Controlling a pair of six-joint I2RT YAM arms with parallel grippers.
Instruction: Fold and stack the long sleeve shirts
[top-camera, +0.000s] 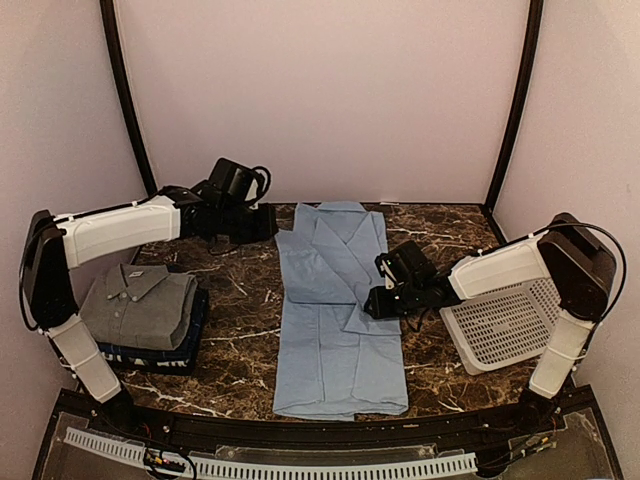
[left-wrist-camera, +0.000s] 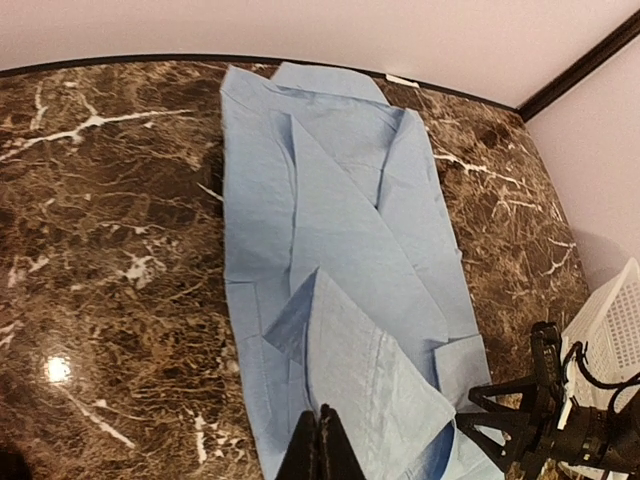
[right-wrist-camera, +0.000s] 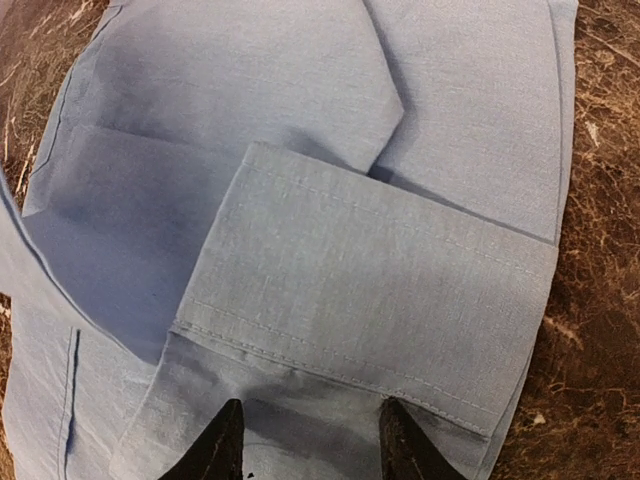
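A light blue long sleeve shirt (top-camera: 340, 370) lies lengthwise down the middle of the table, its sleeves folded in across it. My left gripper is shut on the end of one sleeve (left-wrist-camera: 365, 365), which it lifts off the shirt toward the upper left. From the top view this sleeve stretches from the left gripper down to the shirt's middle. My right gripper is open, its fingers apart, low over the other cuff (right-wrist-camera: 370, 290) at the shirt's right side. The fabric between those fingers lies flat.
A stack of folded shirts, grey (top-camera: 140, 308) over dark plaid (top-camera: 150, 358), sits at the left. At the right stands a white basket (top-camera: 505, 325), partly beneath the right arm. Bare marble table (top-camera: 240, 350) lies between stack and shirt.
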